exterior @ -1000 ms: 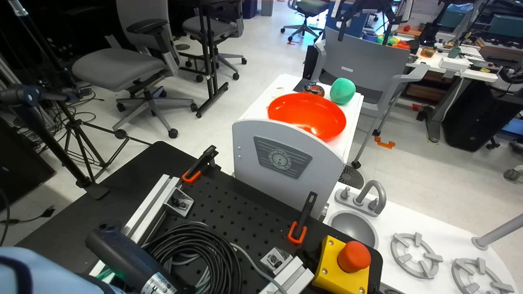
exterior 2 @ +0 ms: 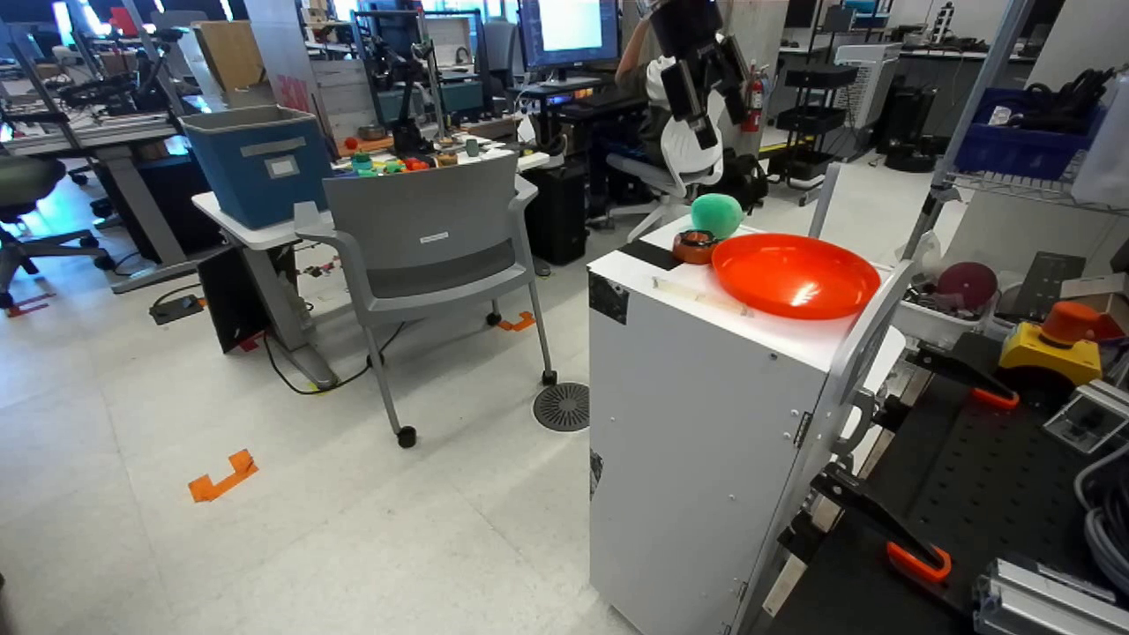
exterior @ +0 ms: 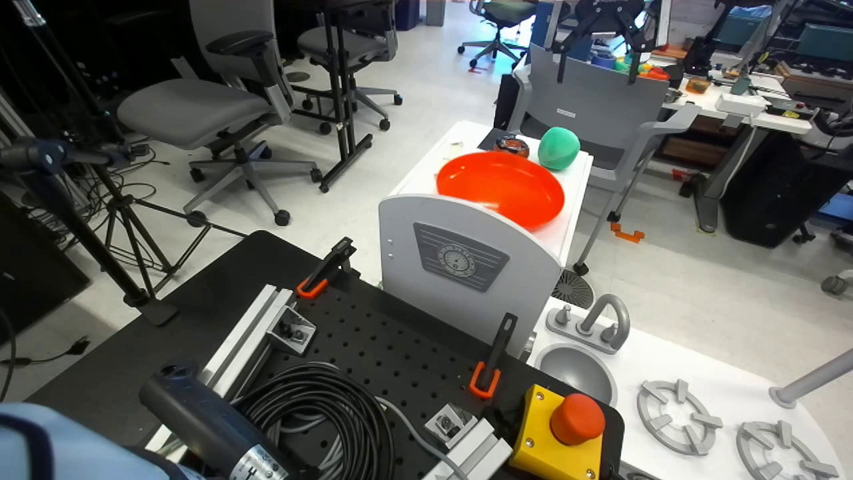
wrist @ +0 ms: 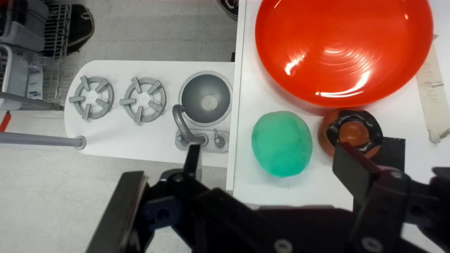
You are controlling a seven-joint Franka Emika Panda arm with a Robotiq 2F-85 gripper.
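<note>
My gripper stands open in the wrist view, its two dark fingers wide apart with nothing between them. It hangs above the white cabinet top (wrist: 270,192). Below and between the fingers lies a rounded green object (wrist: 281,143), untouched. To its right is a brown ring-shaped toy with dark icing (wrist: 331,130), partly behind the right finger. A large red dish (wrist: 337,50) occupies the upper right of that view. Exterior view 2 shows the gripper (exterior 2: 721,122) in the air above the green object (exterior 2: 716,215).
Beside the cabinet top, a lower white counter carries a small sink (wrist: 206,99), a curved faucet (wrist: 185,126) and two toy burners (wrist: 143,101). A grey upright panel (exterior: 468,256) borders the cabinet. A grey chair (exterior 2: 423,227) stands behind it.
Compared with a second ago, my gripper sits slightly lower in exterior view 1, still open. The green object, the ring-shaped toy and the red dish have not moved.
</note>
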